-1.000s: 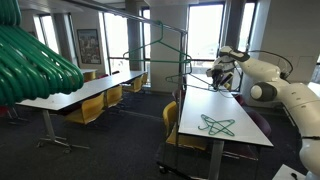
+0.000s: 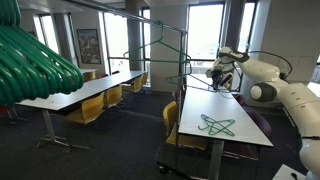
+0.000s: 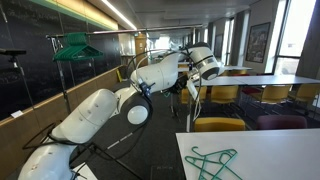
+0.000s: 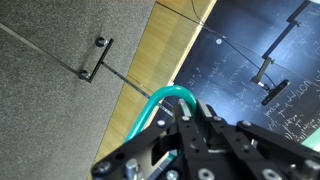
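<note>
In the wrist view, my gripper is shut on a green hanger (image 4: 138, 118), whose curved top shows at the fingertips; the rest of this hanger is hidden below the gripper. Above the white table (image 2: 205, 107), the arm holds the gripper (image 2: 220, 76) out toward the left in exterior view 1. Two or so overlapping green hangers (image 2: 216, 126) lie on the near part of that table, also visible as green hangers (image 3: 211, 163) in exterior view 2. A single green hanger (image 2: 157, 42) hangs from the rack rail at centre.
Bunched green hangers (image 2: 35, 70) hang close to the camera on the left. The rack's dark upright (image 2: 182, 100) stands before the table. Yellow chairs (image 2: 170, 117) line the table's side. A blackboard (image 4: 235, 75) and floor fill the wrist view's background.
</note>
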